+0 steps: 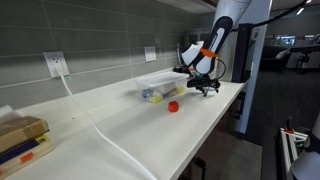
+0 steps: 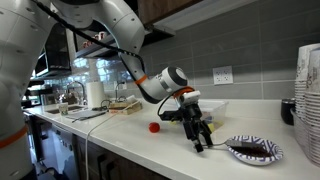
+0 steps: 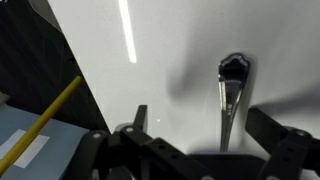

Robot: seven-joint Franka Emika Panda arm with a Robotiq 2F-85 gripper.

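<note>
My gripper stands open low over the white counter, its black fingers [image 3: 264, 126] spread apart. A thin utensil with a dark-tipped handle [image 3: 233, 72] and a shiny shaft shows in the wrist view. It lies nearer the right finger, with nothing clasped between the fingers. In exterior view 2, my gripper [image 2: 202, 141] is just left of a blue-rimmed plate [image 2: 275, 157]. A dark piece [image 2: 243, 144] rests on that plate; whether it belongs to the utensil is hard to tell.
A red round object [image 2: 154, 127] sits on the counter [image 1: 130, 130]. Behind the arm is a pale bin [image 1: 155, 82] with yellow items near it. Stacked bowls or cups [image 2: 308, 95] stand at the right. The counter's middle is largely clear.
</note>
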